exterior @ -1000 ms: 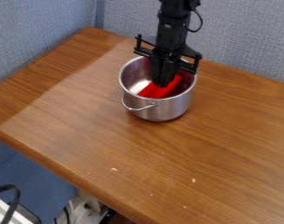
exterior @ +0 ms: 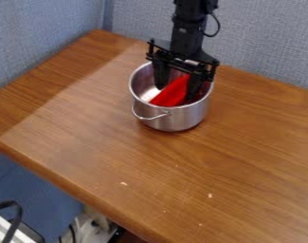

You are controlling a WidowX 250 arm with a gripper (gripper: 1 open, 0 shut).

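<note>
A silver metal pot [exterior: 161,119] with a wire handle stands near the back middle of the wooden table. Inside it lies a long red object [exterior: 171,93], tilted along the pot's depth. My black gripper [exterior: 182,71] is over the pot, its lower part at the rim and partly hiding the inside. It is open; whether its fingers touch the red object cannot be made out.
The wooden table [exterior: 220,190] is clear on the left, right and front. Grey padded walls stand behind and at the left. Cables and white hardware sit below the table's front left corner.
Compared with a second ago, my gripper has opened, and more of the red object shows in the pot.
</note>
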